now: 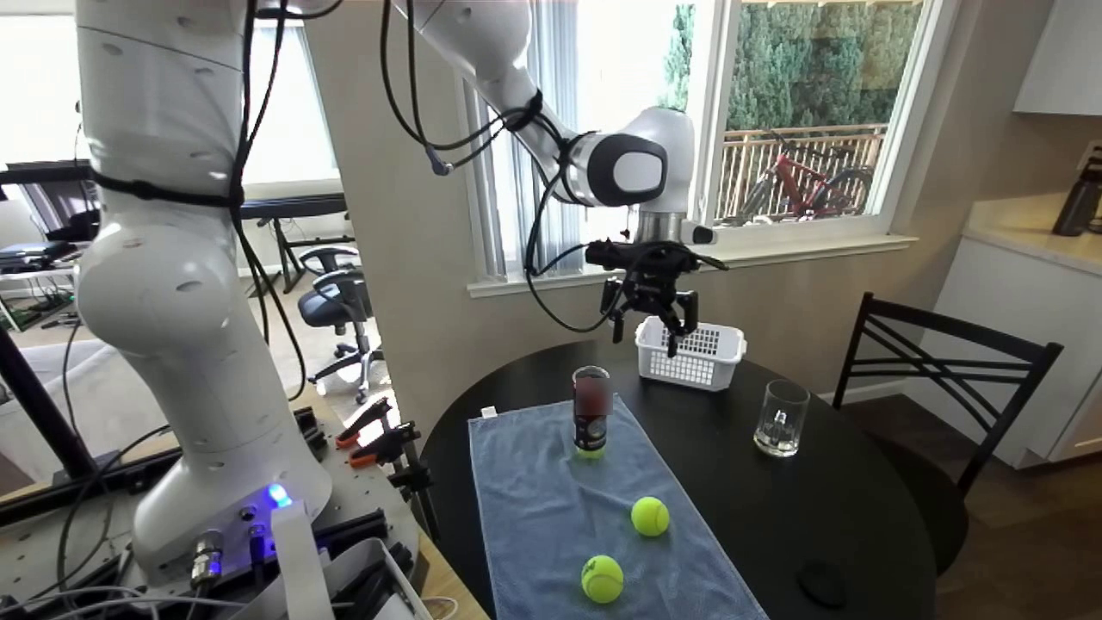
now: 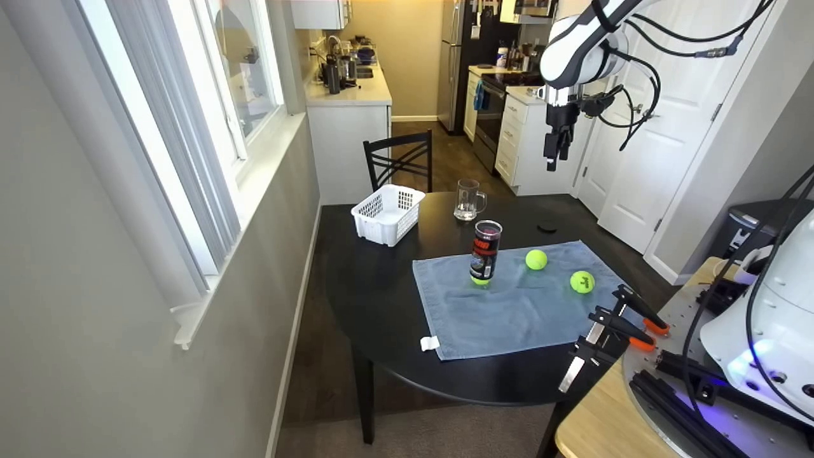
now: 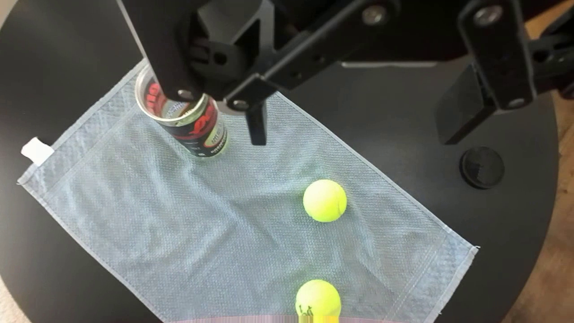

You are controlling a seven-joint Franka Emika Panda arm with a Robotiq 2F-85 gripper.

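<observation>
My gripper (image 1: 648, 336) hangs open in the air above the table, its two fingers apart and nothing between them. In the wrist view its fingers (image 3: 257, 124) spread wide over the table. A dark tennis ball can (image 2: 486, 250) stands upright on the blue towel (image 2: 503, 313), with some yellow-green showing at its base. Two tennis balls lie loose on the towel: one ball (image 3: 325, 201) nearer the can, another ball (image 3: 318, 299) farther from it. The can's open top shows in the wrist view, partly covered by the gripper.
A white basket (image 2: 387, 215) stands near the window side of the table. The clear glass mug (image 2: 467, 201) is at the kitchen end, and a black round lid (image 3: 482, 167) lies on bare tabletop beside the towel. A black chair (image 1: 945, 362) stands behind.
</observation>
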